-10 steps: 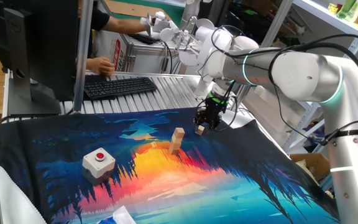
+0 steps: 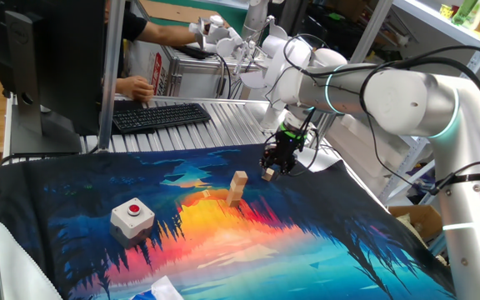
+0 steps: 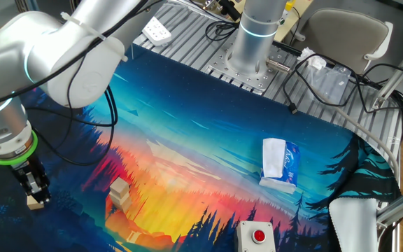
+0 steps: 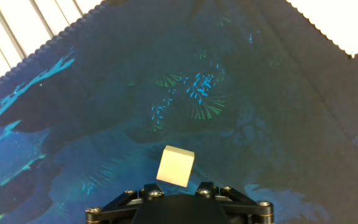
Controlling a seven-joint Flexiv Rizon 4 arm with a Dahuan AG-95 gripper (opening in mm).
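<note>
A small pale wooden cube (image 4: pixel 175 167) lies on the dark part of the mat, just beyond my gripper in the wrist view. The two black fingertips stand apart there, so the gripper looks open, and the cube shows whole ahead of them. In exterior view 1 the gripper points down close beside this cube (image 2: pixel 268 174); exterior view 2 also has the cube (image 3: pixel 34 202) right at the fingertips. Whether they touch it cannot be told. A short upright stack of wooden blocks (image 2: pixel 237 190) stands apart, nearer the middle of the mat.
A grey box with a red button (image 2: pixel 132 220) sits on the mat, and a blue-and-white tissue pack (image 3: pixel 280 165) lies farther off. A keyboard (image 2: pixel 161 117) and monitor (image 2: pixel 57 67) stand behind the mat. Open mat surrounds the cube.
</note>
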